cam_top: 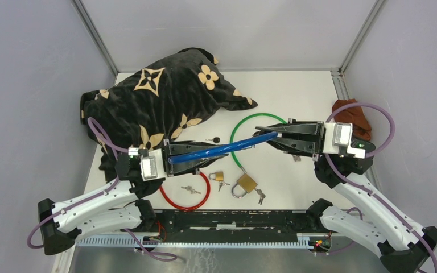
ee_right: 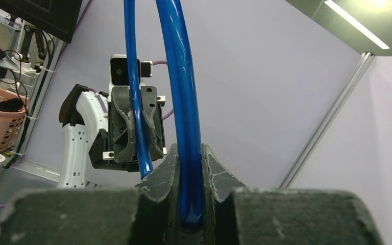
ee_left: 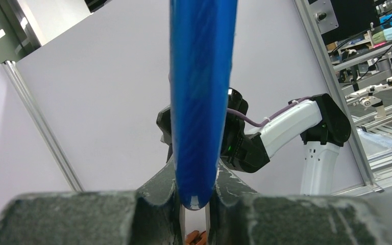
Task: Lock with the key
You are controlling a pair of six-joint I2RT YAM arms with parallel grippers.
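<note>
A glossy blue cable loop (cam_top: 222, 149) hangs between my two arms, seen almost edge-on from above. My left gripper (cam_top: 227, 154) is shut on it; in the left wrist view the blue tube (ee_left: 200, 102) runs down between the finger tips. On the right side, my right gripper (cam_top: 257, 135) is also shut on the loop. Two stretches of blue tube (ee_right: 185, 102) show in the right wrist view, the nearer one pinched between my fingers. The blue loop's lock end and any keyhole are hidden by the fingers.
Below on the white table lie a green cable loop (cam_top: 235, 133), a red loop (cam_top: 206, 196), brass padlocks (cam_top: 247, 182) and loose keys (cam_top: 191, 189). A dark blanket (cam_top: 170, 85) fills the back left; a brown cloth (cam_top: 353, 118) lies at the right.
</note>
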